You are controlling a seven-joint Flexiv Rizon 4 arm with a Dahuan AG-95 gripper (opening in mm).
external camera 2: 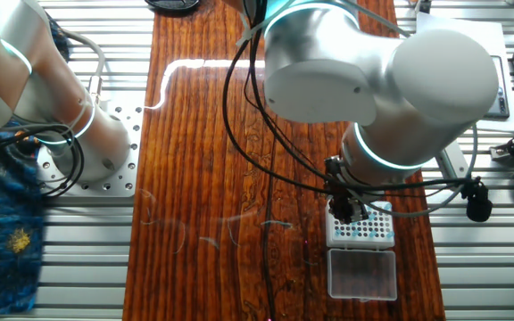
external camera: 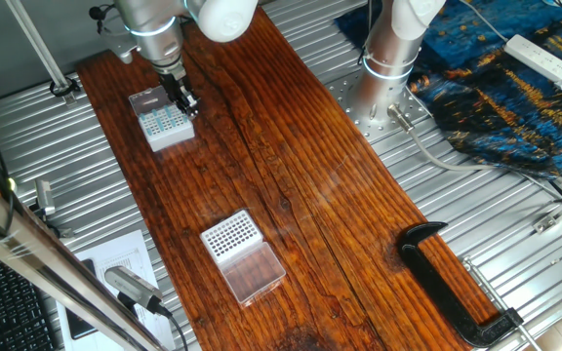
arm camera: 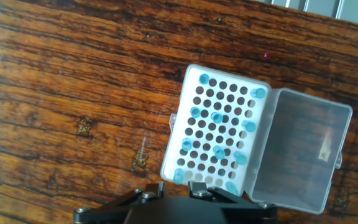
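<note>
A tip box with a white perforated rack (arm camera: 219, 127) shows in the wrist view, with several blue tips (arm camera: 217, 117) standing in scattered holes. Its clear lid (arm camera: 303, 149) is folded back on the right. My gripper appears at the bottom edge by the rack's lower left corner, fingers apart and nothing visible between them. Exterior view 1 has the gripper (external camera: 191, 105) above the right side of this same box (external camera: 169, 132). Closer to that camera lies a second open box (external camera: 232, 237), whose white rack shows only dark holes and no blue tips.
A black clamp (external camera: 447, 292) grips the table's near right corner. My arm's base (external camera: 374, 102) stands beyond the right edge. Bare wooden table (external camera: 281, 166) lies between the two boxes and to their right. Loose black cables (external camera 2: 239, 107) hang along my arm.
</note>
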